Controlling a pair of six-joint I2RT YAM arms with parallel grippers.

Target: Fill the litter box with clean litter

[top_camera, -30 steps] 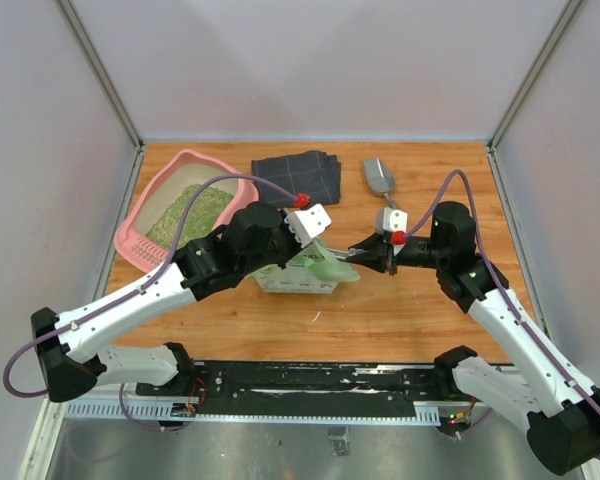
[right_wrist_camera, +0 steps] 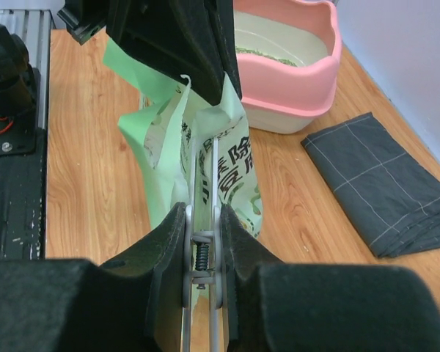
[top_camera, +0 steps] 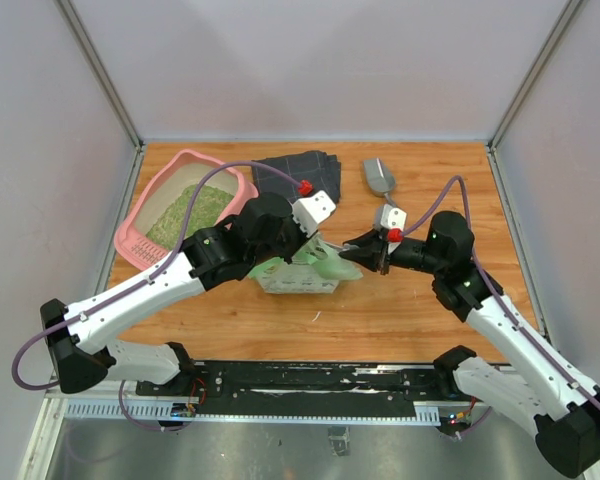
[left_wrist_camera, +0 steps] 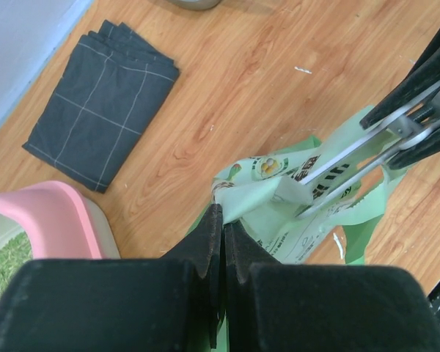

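Note:
A pale green litter bag (top_camera: 330, 262) with printed lettering stands upright on the table between my grippers. My left gripper is shut on the bag's top edge. My right gripper is shut on metal scissors (right_wrist_camera: 203, 257), whose long slim parts reach into the top of the bag (left_wrist_camera: 293, 235). The pink litter box (top_camera: 138, 238), holding some green litter at its bottom, sits at the back left.
A folded dark checked cloth (top_camera: 295, 170) lies at the back middle, and a grey scoop (top_camera: 379, 175) at the back right. The front and right of the wooden table (top_camera: 430, 320) are mostly clear.
My left gripper has shifted slightly upward in the top view, and my right gripper has moved slightly left toward the bag.

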